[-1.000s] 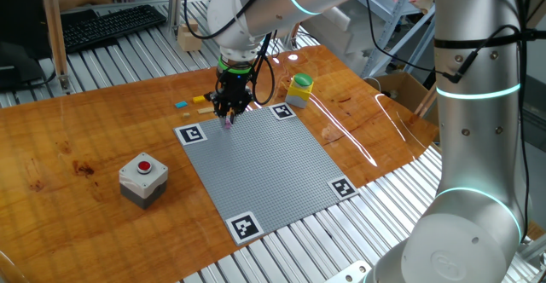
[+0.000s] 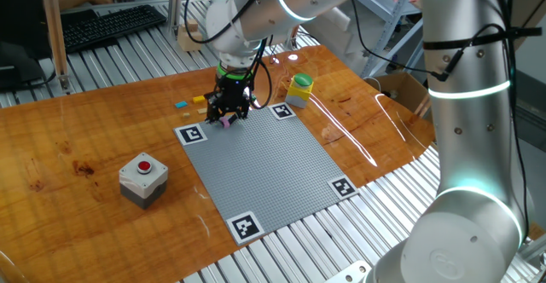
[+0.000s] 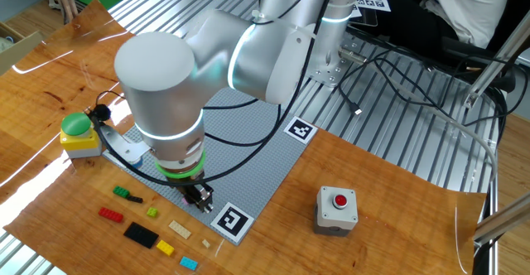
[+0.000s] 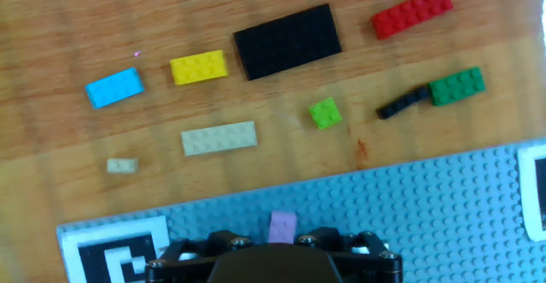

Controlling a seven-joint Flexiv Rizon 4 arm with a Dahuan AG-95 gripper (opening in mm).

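Note:
A small purple brick (image 4: 282,226) is at the edge of the grey baseplate (image 2: 264,168), near a corner marker. My gripper is low over it, with black fingers (image 4: 232,240) spread to either side and the brick showing in the gap. In exterior view 1 the gripper (image 2: 226,118) straddles the purple brick (image 2: 225,122) at the plate's far edge. The arm hides most of the brick in exterior view 2, where the gripper (image 3: 199,199) is beside the marker. How firmly the brick sits on the studs cannot be seen.
Loose bricks lie beyond the plate, among them blue (image 4: 114,88), yellow (image 4: 199,67), black (image 4: 287,42), beige (image 4: 218,138), lime (image 4: 325,113), green (image 4: 457,86) and red (image 4: 413,13). A yellow-green button box (image 2: 299,89) and a red-button box (image 2: 143,180) flank the plate, whose middle is clear.
Over the last second the arm has shifted slightly left in exterior view 1. The fingers, close together around the purple brick before, now stand wider apart beside it.

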